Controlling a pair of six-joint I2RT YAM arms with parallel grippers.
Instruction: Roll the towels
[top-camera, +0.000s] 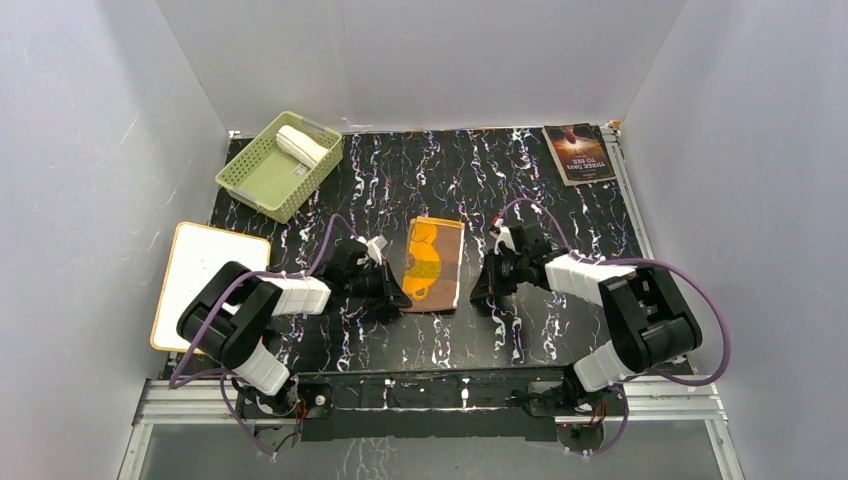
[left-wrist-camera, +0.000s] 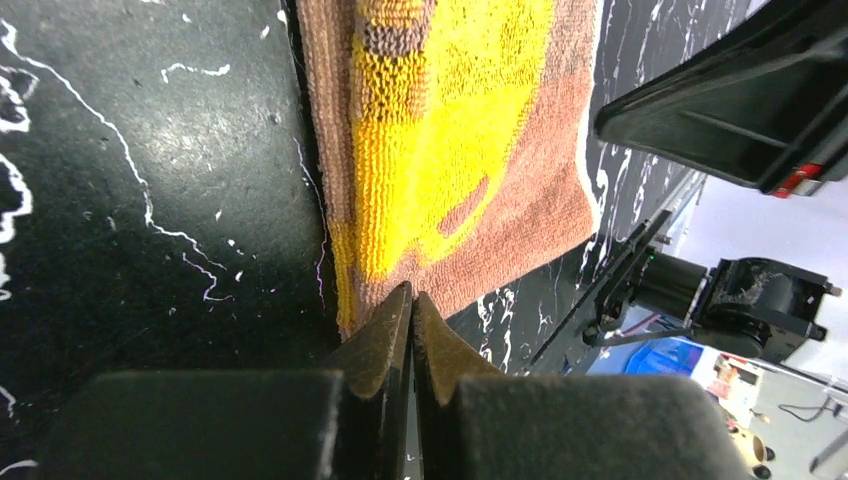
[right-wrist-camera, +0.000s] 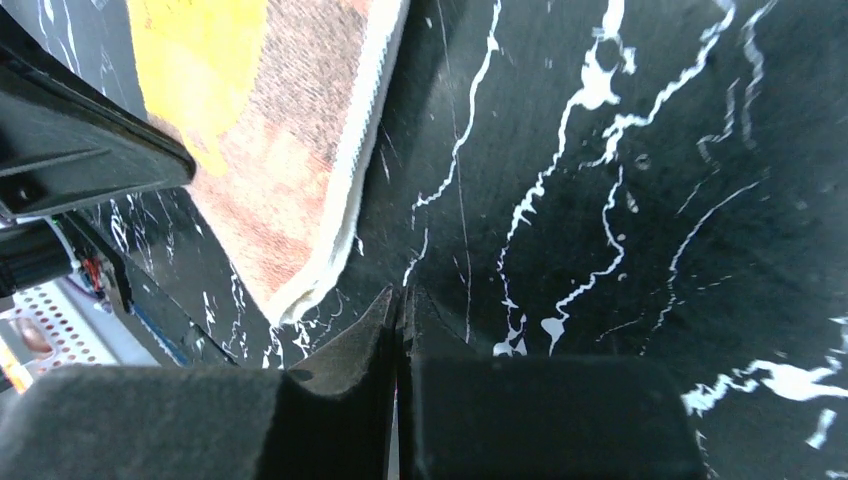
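A folded brown towel (top-camera: 446, 265) with a yellow-orange figure lies flat in the middle of the dark table. At its near left corner is my left gripper (top-camera: 405, 303); in the left wrist view its fingertips (left-wrist-camera: 404, 298) are shut against the towel's edge, and no cloth shows clearly between them. My right gripper (top-camera: 474, 299) stands just off the towel's right side. In the right wrist view its fingertips (right-wrist-camera: 390, 305) are together over bare table, apart from the towel's white edge (right-wrist-camera: 345, 185).
A green basket (top-camera: 246, 199) holding a rolled white towel (top-camera: 300, 147) stands at the back left. There is a white board (top-camera: 205, 285) at the left and a dark book (top-camera: 580, 155) at the back right. Bare table lies behind the towel.
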